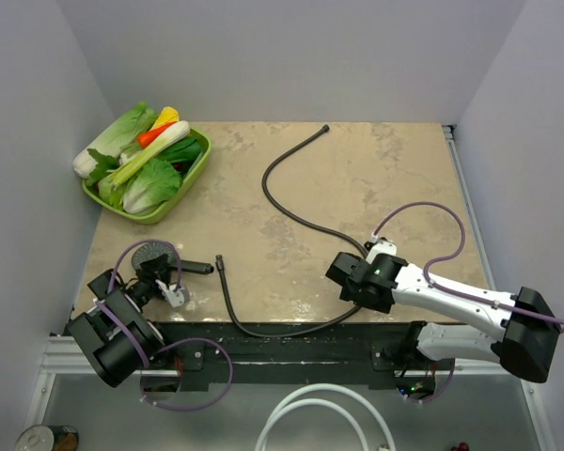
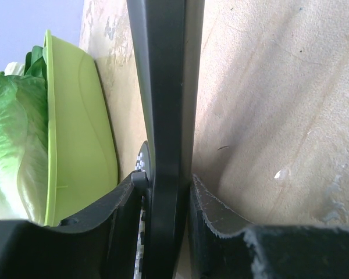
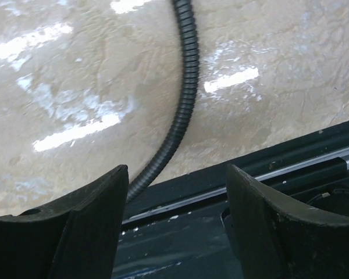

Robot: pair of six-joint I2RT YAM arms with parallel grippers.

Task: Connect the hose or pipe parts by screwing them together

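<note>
A dark hose (image 1: 278, 335) runs from the back of the table down in an S curve and loops back to a fitting (image 1: 220, 263) at centre-left. A showerhead (image 1: 150, 252) with a dark handle (image 2: 170, 87) lies at front left, my left gripper around that handle, fingers against it. My right gripper stands open above the hose (image 3: 183, 107) near the front edge, nothing between its fingers.
A green basket of vegetables (image 1: 190, 182) fills the back left. The table's middle and back right (image 1: 385, 169) are clear apart from the hose. Pale tubing (image 1: 329, 390) lies below the front edge.
</note>
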